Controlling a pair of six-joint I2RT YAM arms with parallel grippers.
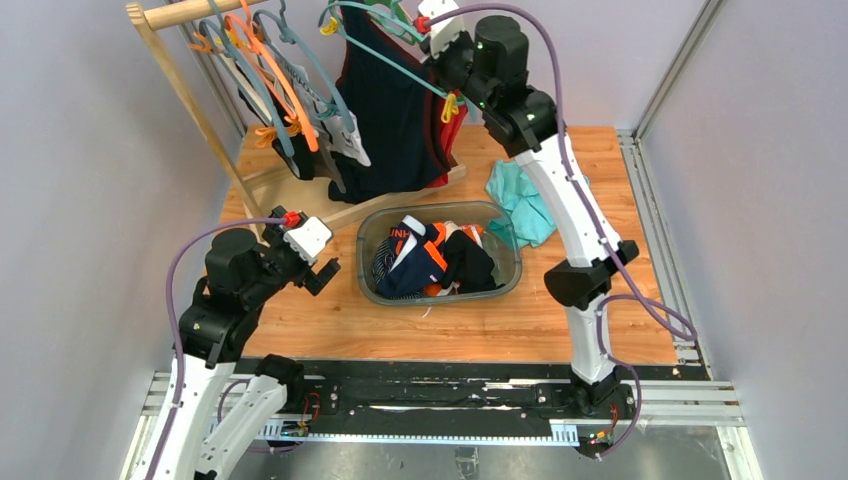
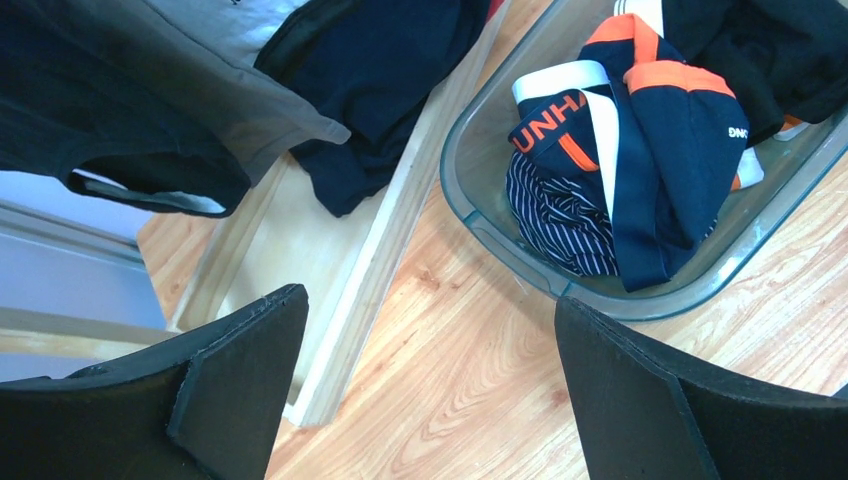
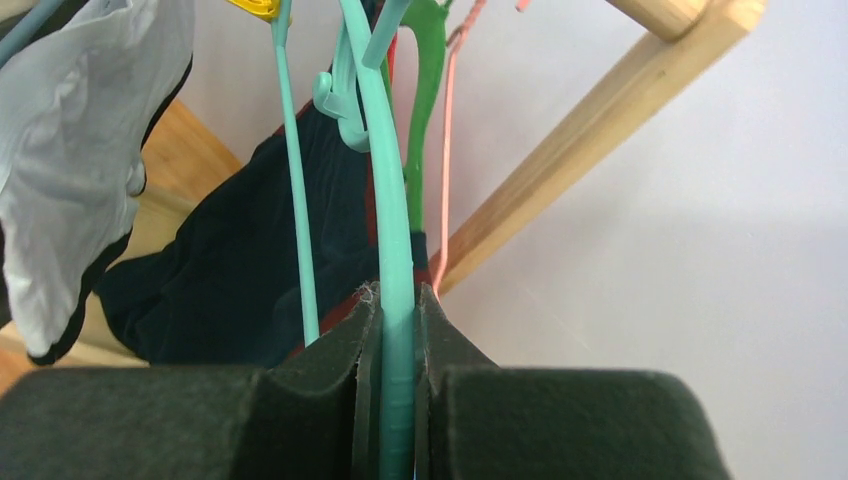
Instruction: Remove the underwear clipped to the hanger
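The teal hanger [image 1: 390, 58] is up by the rack at the back, and no underwear hangs from its yellow clips [image 1: 450, 106]. My right gripper is shut on the hanger's arm, which runs up between the fingers in the right wrist view. Navy and orange underwear [image 2: 650, 150] lies heaped with black cloth in the grey bin [image 2: 620, 306]. Open and empty, my left gripper [image 1: 318, 272] hovers left of that bin. Its fingers [image 2: 630, 390] show apart in the left wrist view.
A wooden rack [image 1: 190, 95] carries blue and orange hangers [image 1: 262, 75] with clothes, plus a dark garment [image 1: 380, 140]. Teal cloth [image 1: 528, 200] lies right of the bin. Bare table shows in front and at the right.
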